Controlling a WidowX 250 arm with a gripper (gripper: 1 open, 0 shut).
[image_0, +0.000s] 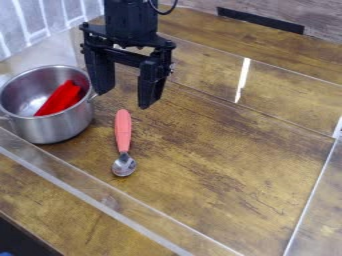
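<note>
My black gripper hangs over the upper middle-left of the camera view, open, its fingers pointing down on either side. Below it on the wooden table lies a spoon with a pink-red handle and a metal head toward the front. At the left stands a steel bowl holding a red object, which lies tilted against the bowl's inside.
The wooden table is mostly clear across its middle and right. A white strip lies on it at the upper right. A pale edge or surface runs along the upper left.
</note>
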